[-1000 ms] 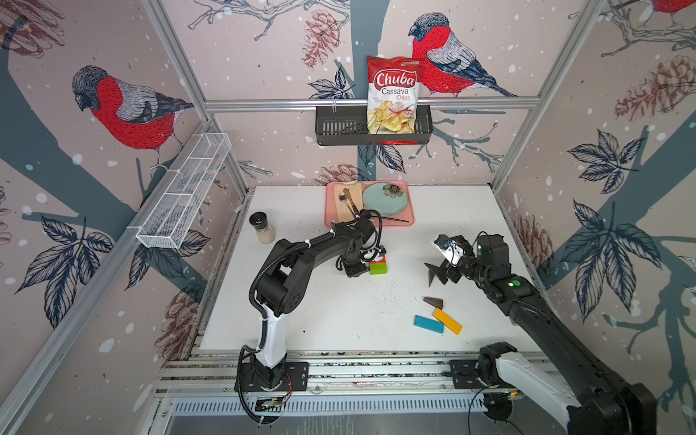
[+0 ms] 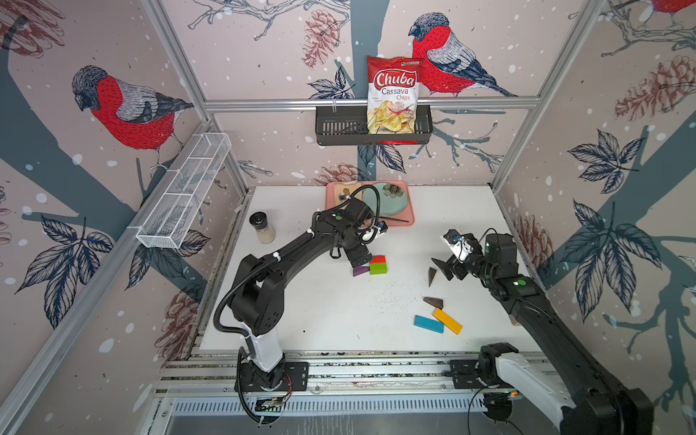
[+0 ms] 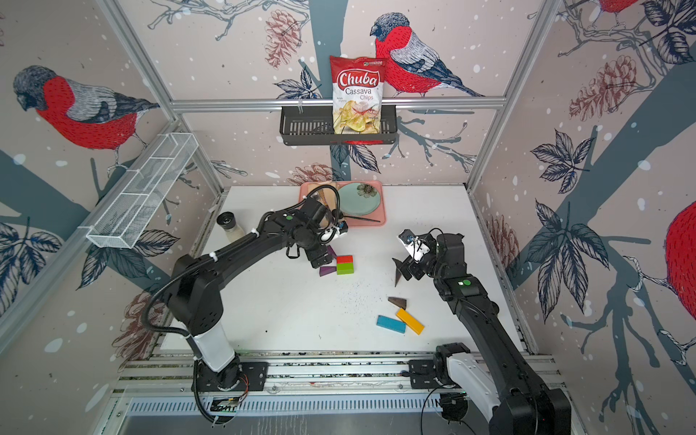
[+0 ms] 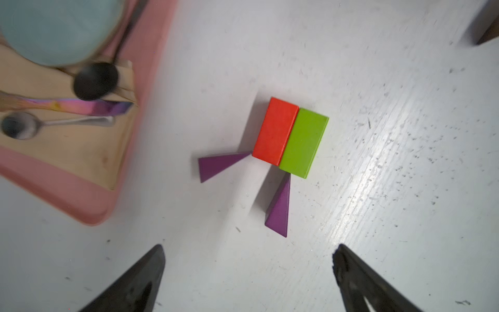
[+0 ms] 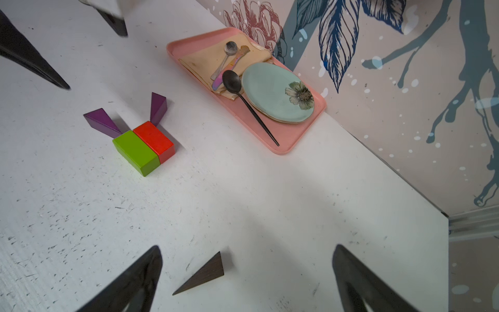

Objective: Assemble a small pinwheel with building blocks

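A red block (image 4: 275,130) and a green block (image 4: 304,143) lie side by side mid-table, with two purple triangles (image 4: 277,208) touching or nearly touching one end. My left gripper hangs open and empty above them. My right gripper is open and empty over the right side, above a dark triangle (image 5: 202,273). Another dark triangle (image 2: 433,301), a blue block (image 2: 427,323) and an orange block (image 2: 447,321) lie at the front right.
A pink tray (image 5: 280,143) with plates and cutlery stands at the back. A grinder (image 2: 262,229) stands back left. Front-left table is clear; a wire rack hangs on the left wall.
My left arm has risen and pulled back from the blocks, uncovering more of a purple triangle. The right gripper has shifted slightly right and up.
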